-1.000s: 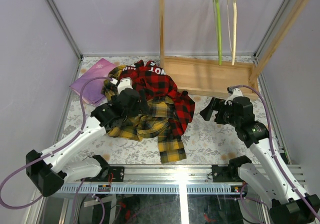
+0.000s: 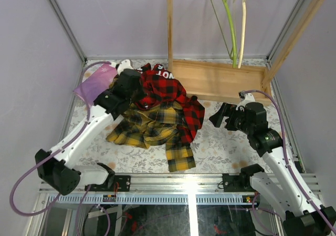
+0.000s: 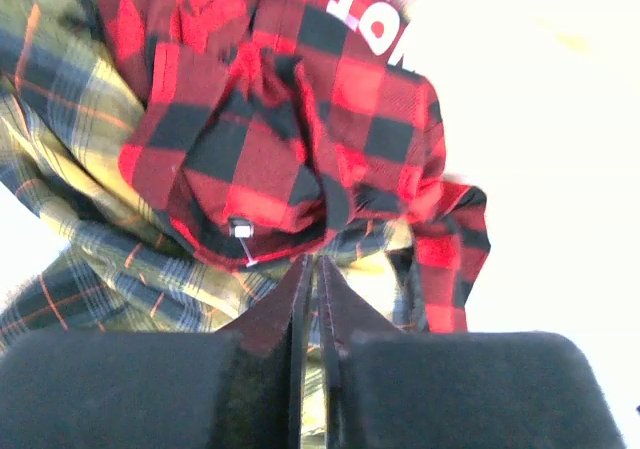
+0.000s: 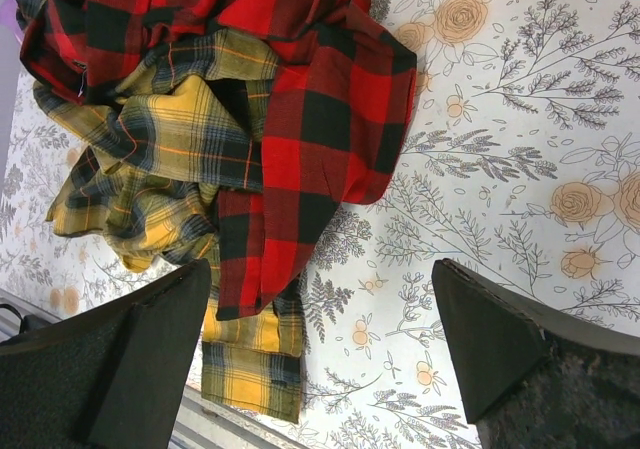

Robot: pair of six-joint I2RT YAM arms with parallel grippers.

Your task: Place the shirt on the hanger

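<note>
A crumpled red-and-black plaid shirt (image 2: pixel 163 86) with white lettering lies heaped together with yellow-and-navy plaid cloth (image 2: pixel 149 125); whether they are one garment I cannot tell. Over the left part of the heap hangs my left gripper (image 2: pixel 140 95). Its fingers (image 3: pixel 272 314) are nearly together, a thin slit between them, and no cloth visibly gripped. Right of the cloth, my right gripper (image 2: pixel 218 119) is open and empty; its wide-apart fingers (image 4: pixel 535 359) show in the right wrist view. A green hanger (image 2: pixel 229 23) and a cream hanger (image 2: pixel 243 31) hang from the rack's rod.
The wooden rack (image 2: pixel 210 81) stands at the back right, its base close behind the cloth. A purple folded item (image 2: pixel 97 83) lies at the back left. Flowered table surface (image 2: pixel 220 154) is free between the cloth and the right arm.
The left arm has moved and turned, its wrist now farther left and back. Both hangers have swung a little. The right arm and cloth look unchanged.
</note>
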